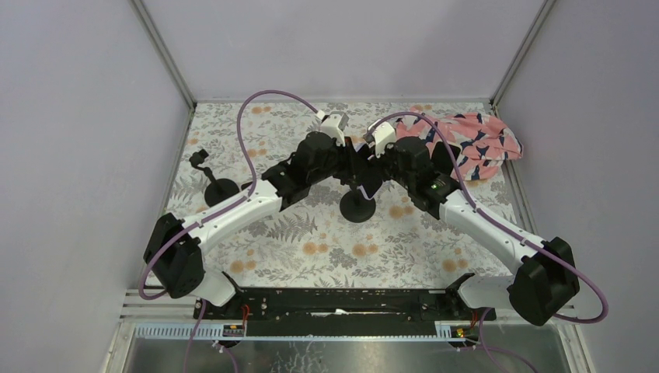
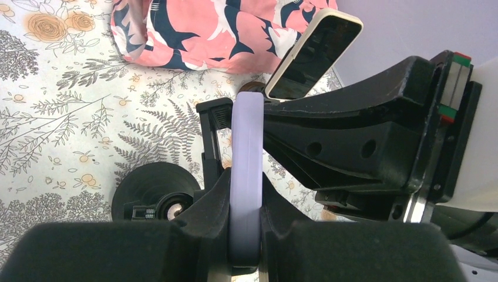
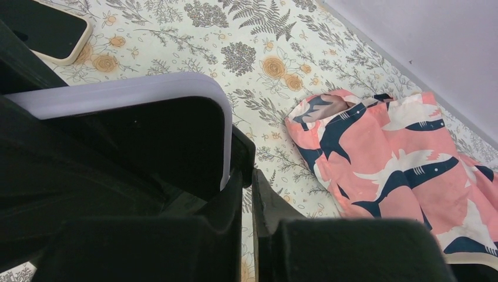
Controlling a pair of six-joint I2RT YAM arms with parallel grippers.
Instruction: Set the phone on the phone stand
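A lilac phone [image 1: 367, 175] is tilted over the round black stand [image 1: 357, 208] at the middle of the table. In the left wrist view it appears edge-on [image 2: 246, 153], with my left gripper [image 1: 346, 163] shut on it and the stand's base [image 2: 135, 194] below. My right gripper [image 1: 379, 162] is at the phone's right side; in the right wrist view its fingertips [image 3: 262, 182] lie just past the phone's edge, close together, and whether anything is between them is unclear. Whether the phone rests on the stand is hidden by the grippers.
A pink patterned cloth [image 1: 486, 140] lies back right with a dark-screened phone [image 1: 444, 155] on or beside it. A second black stand [image 1: 221, 189] stands at the left, with another phone partly hidden near it. The front of the table is mostly clear.
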